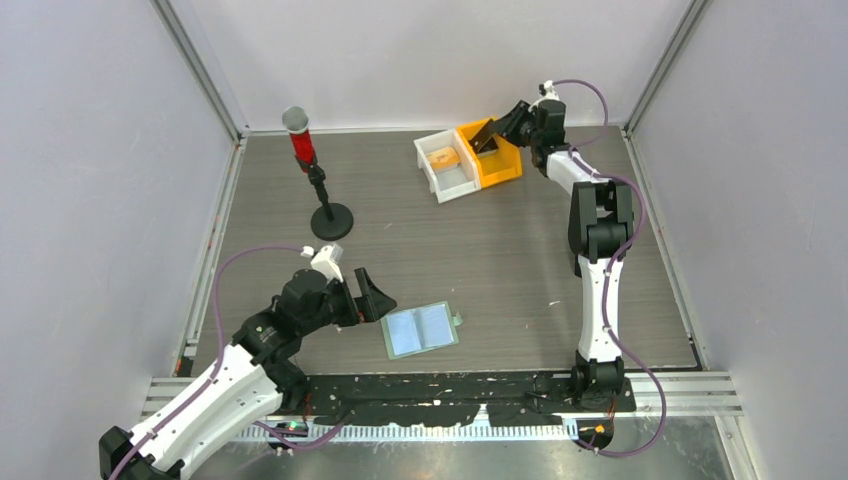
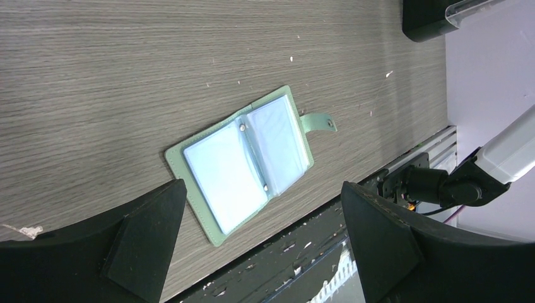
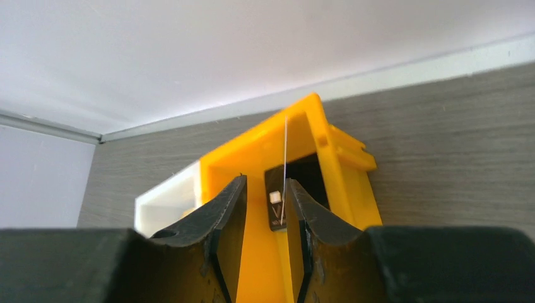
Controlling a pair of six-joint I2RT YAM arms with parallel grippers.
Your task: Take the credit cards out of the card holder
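Note:
A pale green card holder (image 1: pixel 420 330) lies open near the front edge, with light blue sleeves (image 2: pixel 224 177) on both sides and a small strap. My left gripper stands open above it, nothing between its fingers. My right gripper is over the orange bin (image 1: pixel 500 170) at the back. In the right wrist view a thin pale upright edge (image 3: pixel 285 145) shows at its fingertips, above a dark object (image 3: pixel 275 196) inside the bin; whether the fingers grip that edge I cannot tell.
A white bin (image 1: pixel 450 190) with an orange item adjoins the orange bin. A black stand (image 1: pixel 330 222) with a red-and-grey top stands at the back left. The table's middle is clear.

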